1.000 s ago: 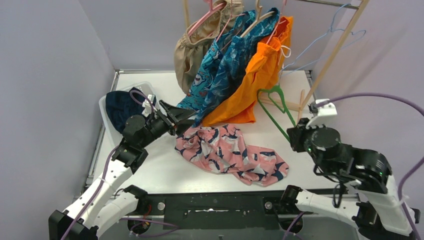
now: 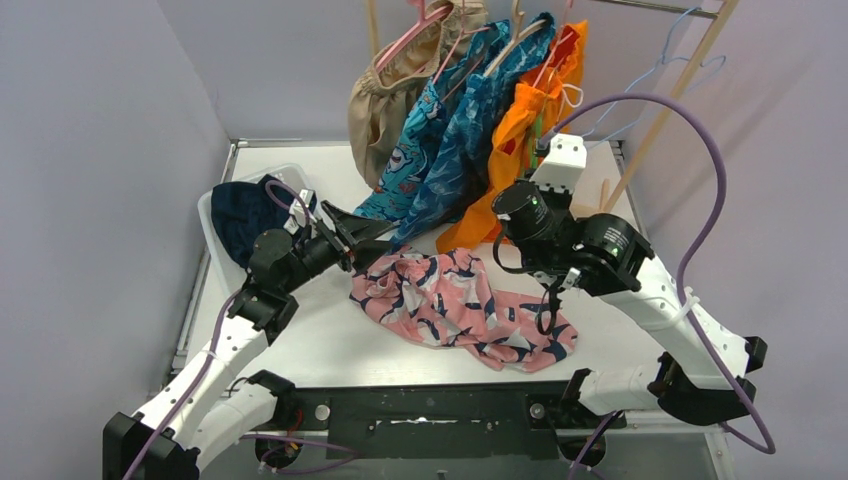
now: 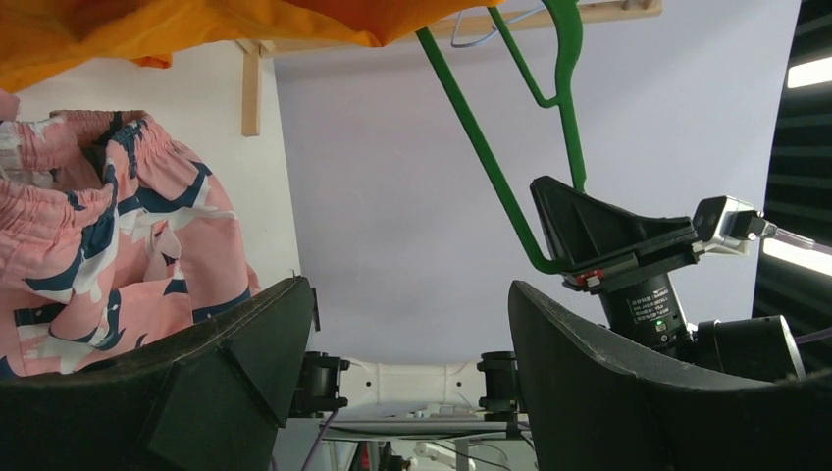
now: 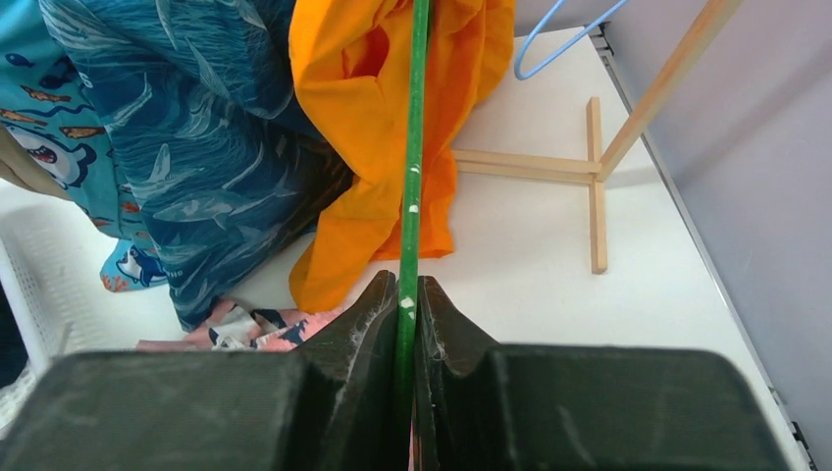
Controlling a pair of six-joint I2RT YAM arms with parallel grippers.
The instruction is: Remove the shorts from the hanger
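Observation:
Pink shorts with a navy and white print lie crumpled on the white table, off any hanger. Their elastic waistband shows in the left wrist view. My right gripper is shut on a bare green hanger, which stands upright before the orange shorts. In the top view this gripper mostly hides the hanger. My left gripper hovers at the left end of the pink shorts. In the left wrist view its fingers are spread apart with nothing between them.
On the rack hang orange shorts, blue patterned shorts and beige shorts. A blue hanger hangs empty at right. Dark cloth lies in the white basket at left. The front right table is clear.
My right gripper has moved left and toward the rack with the green hanger, up against the orange shorts, whose lower part has shifted right. The left arm and pink shorts have barely moved.

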